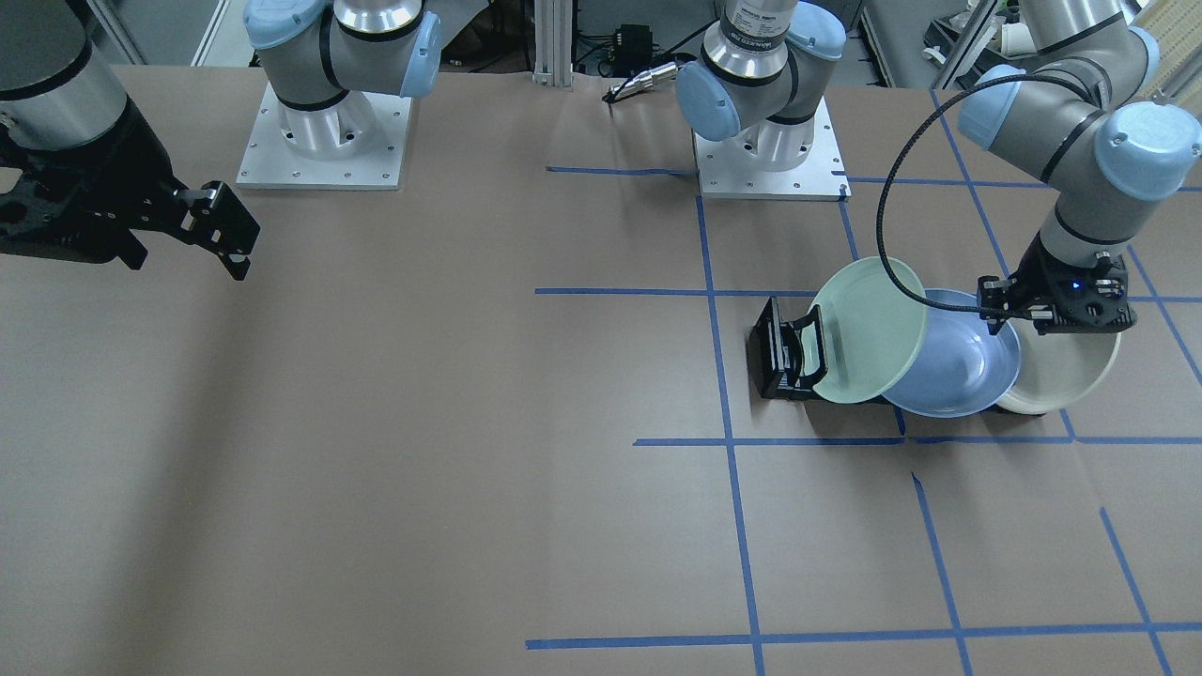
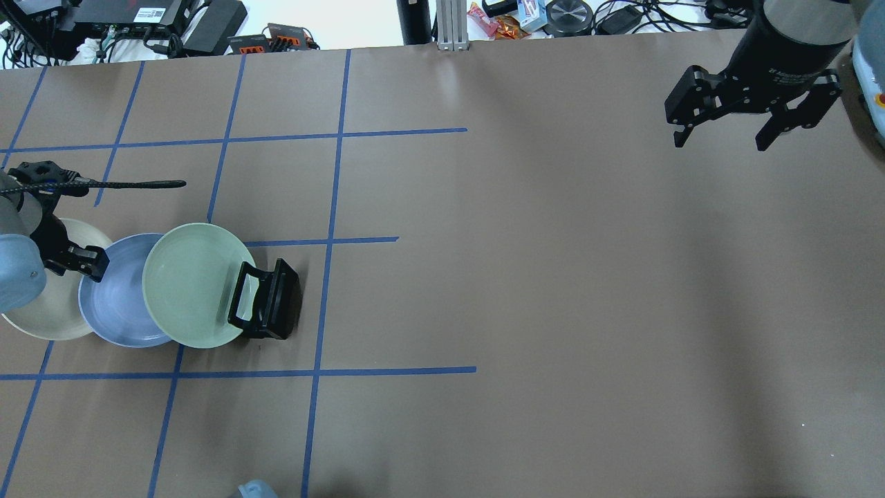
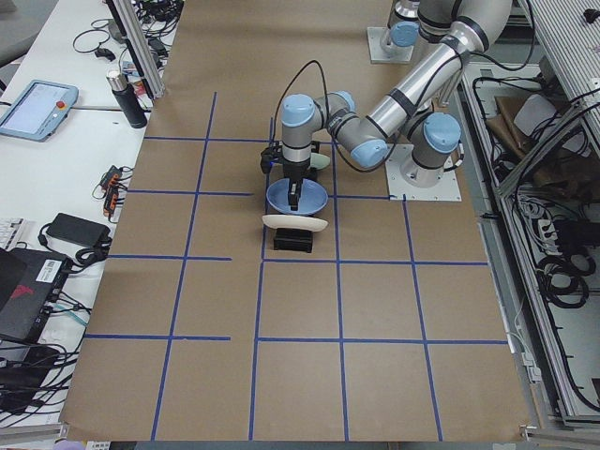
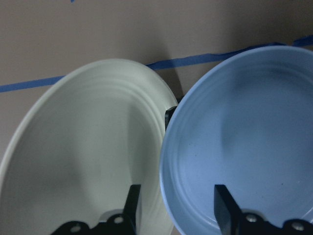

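Observation:
A black dish rack (image 1: 778, 355) holds three tilted plates: mint green (image 1: 862, 332), blue (image 1: 948, 372) and white (image 1: 1065, 372). My gripper hangs over the rack at the white and blue plates. In the left wrist view its fingertips are apart, open, one over the white plate and the other over the blue one, either side of the blue plate's near rim. In the top view the gripper sits at the rack's left end, above those two plates.
A second arm's black gripper (image 2: 751, 104) is at the top right of the top view, far from the rack. Other arm bases (image 1: 327, 169) stand along the back. The middle of the table (image 2: 531, 274) is clear.

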